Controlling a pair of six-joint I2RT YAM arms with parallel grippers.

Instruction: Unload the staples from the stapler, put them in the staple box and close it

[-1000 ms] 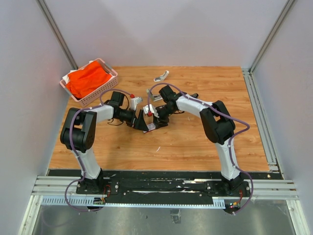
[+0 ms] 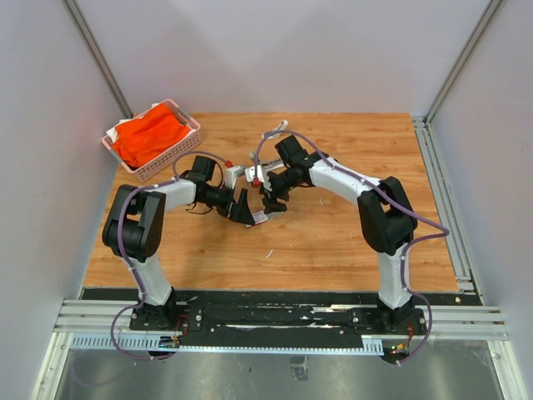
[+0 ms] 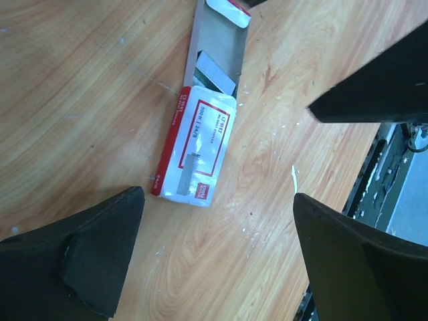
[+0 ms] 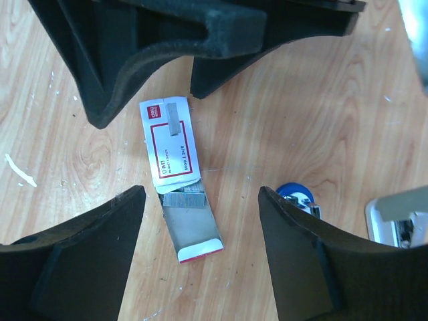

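Observation:
A small white-and-red staple box (image 3: 200,147) lies on the table, its lid part over a grey tray (image 4: 188,224) that shows short staple strips (image 4: 184,199) inside. My left gripper stands open just over the lid's end of the box. My right gripper is above the tray end, fingers apart on either side of it, nothing between them. In the top view both grippers (image 2: 237,208) meet near the table's middle. Stapler-like metal objects (image 4: 394,221) lie beside the box, partly cut off in the right wrist view.
A pink basket (image 2: 150,171) with orange cloth is at the back left. More stapler-like items (image 2: 276,127) lie behind the grippers. A thin white sliver (image 4: 20,169) lies in front of the box. The front and right of the table are clear.
The left arm has stayed still.

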